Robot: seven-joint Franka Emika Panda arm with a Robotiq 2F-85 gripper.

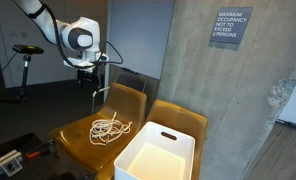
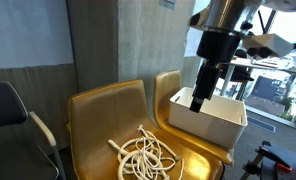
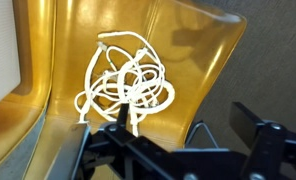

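Observation:
A tangled white rope (image 1: 109,130) lies in a loose heap on the seat of a tan chair (image 1: 127,104). From the wrist view, the rope (image 3: 133,75) spreads over the shiny seat below the camera. My gripper stands open with nothing between its fingers, clear of the rope. One dark finger (image 3: 120,120) overlaps the rope's lower edge in this view. The exterior view shows the arm raised at left, above and behind the chair. A white open bin (image 1: 160,157) stands to the right of the rope, on a second tan chair (image 2: 169,88).
A concrete wall (image 1: 238,90) with a sign (image 1: 229,25) stands behind the chairs. A dark chair (image 2: 18,135) is at the far left in the second exterior view. Chair backs rise around the rope; the air above it is free.

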